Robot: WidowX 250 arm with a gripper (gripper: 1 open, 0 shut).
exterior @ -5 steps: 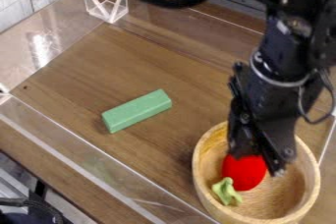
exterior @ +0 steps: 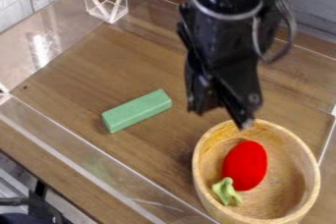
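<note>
A wooden bowl (exterior: 293, 204) at the lower right holds a red object (exterior: 247, 161) with a pale green part (exterior: 226, 193) at its lower end. A green block (exterior: 137, 110) lies on the wooden surface left of the bowl. My gripper (exterior: 239, 116), large and dark, hangs above the bowl's back rim, toward the upper right of the view. Its fingertips point down, and nothing shows held; whether they are shut is hard to see.
A clear plastic bracket (exterior: 108, 4) stands at the back left. Transparent walls edge the wooden surface (exterior: 92, 66) at left and front. The surface's left and middle are mostly bare.
My gripper has moved up and left, away from the bowl, uncovering the red object, which stays in the bowl. The green block has not moved.
</note>
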